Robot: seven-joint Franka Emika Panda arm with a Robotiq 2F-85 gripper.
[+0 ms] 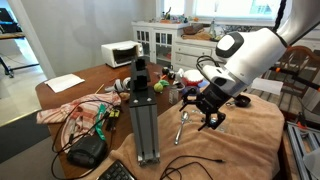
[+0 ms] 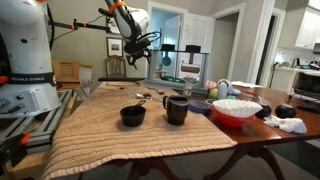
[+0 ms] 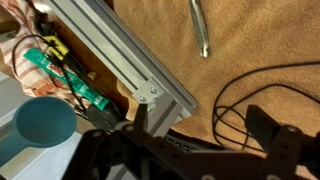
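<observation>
My gripper (image 1: 198, 110) hangs in the air over the tan cloth (image 1: 240, 150), its fingers apart and nothing between them. In the wrist view the gripper has its black fingers at either side of the lower frame, with bare cloth and part of the metal post showing behind. A silver spoon-like utensil (image 1: 182, 122) lies on the cloth to the right of the tall metal post (image 1: 146, 128); the wrist view shows part of this utensil (image 3: 200, 30) at the top. A black cable (image 3: 250, 75) loops across the cloth below the right finger.
The metal post stands upright close to the gripper. Left of it lie a pink-striped cloth (image 1: 62, 112), tools and a black object (image 1: 87, 150). In the second exterior view, a black bowl (image 2: 132, 116), a dark mug (image 2: 178, 110) and a red bowl (image 2: 235, 115) stand on the table.
</observation>
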